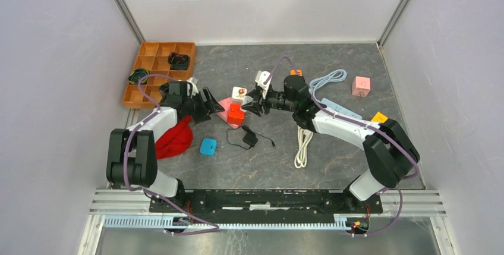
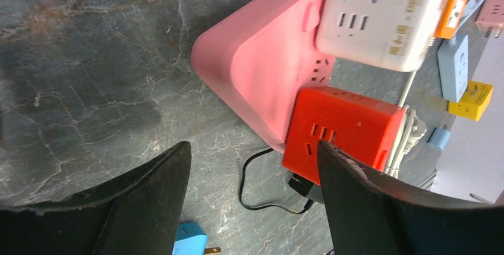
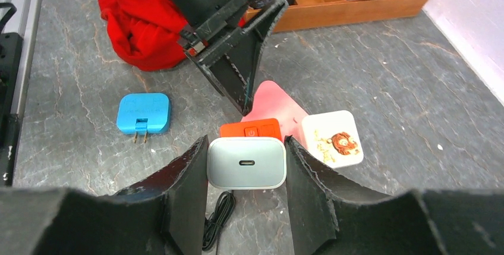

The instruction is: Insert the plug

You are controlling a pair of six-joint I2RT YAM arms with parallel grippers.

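My right gripper (image 1: 254, 101) is shut on a white plug adapter (image 3: 246, 163) with a small port facing the wrist camera, above a red power strip cube (image 2: 339, 130). My left gripper (image 1: 213, 103) stands part open, nothing between its fingers, left of a pink wedge-shaped socket block (image 2: 261, 59). A white socket cube (image 2: 383, 20) with a printed top sits beside the pink and red blocks. A black charger with cable (image 1: 249, 138) lies just in front of them.
A blue adapter (image 1: 208, 146) lies front left. Red cloth (image 1: 172, 139) and a wooden organiser (image 1: 154, 53) are at left. Coiled cables (image 1: 301, 148), more strips and a pink cube (image 1: 361, 86) are at right. Bare table lies behind the blocks.
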